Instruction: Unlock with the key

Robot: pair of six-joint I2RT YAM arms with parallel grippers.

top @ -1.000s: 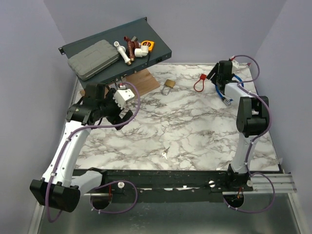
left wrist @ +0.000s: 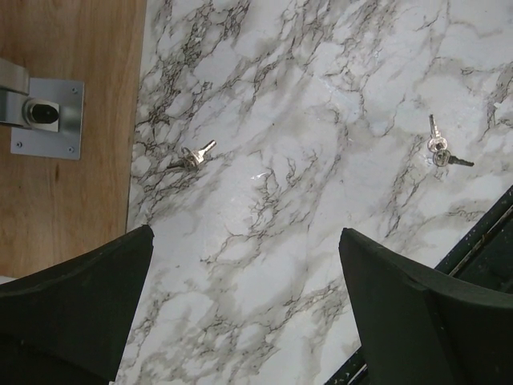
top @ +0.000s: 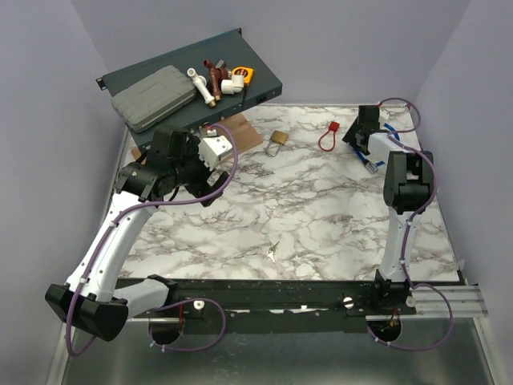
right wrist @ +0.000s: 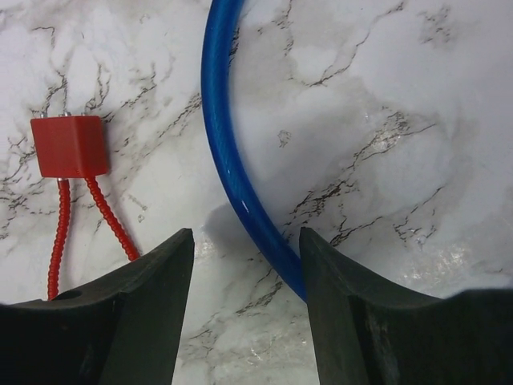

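My right gripper is part open over the blue cable lock. Its cable runs past the gap and out of sight behind the right-hand finger; whether it touches I cannot tell. In the top view that gripper is at the back right, by the cable lock's end. My left gripper stands wide open above the marble table, with nothing between its fingers. Two small key sets lie in the left wrist view: one near the wooden board, another near the table's front edge.
A red cable lock lies left of the right gripper. A brass padlock rests near the table's back. The wooden board carries a metal lock plate. A dark shelf overhangs the back left. The table's middle is clear.
My left gripper has shifted to the right over the table. The right gripper has come slightly toward the front, along the blue cable lock. The locks on the table look unmoved.
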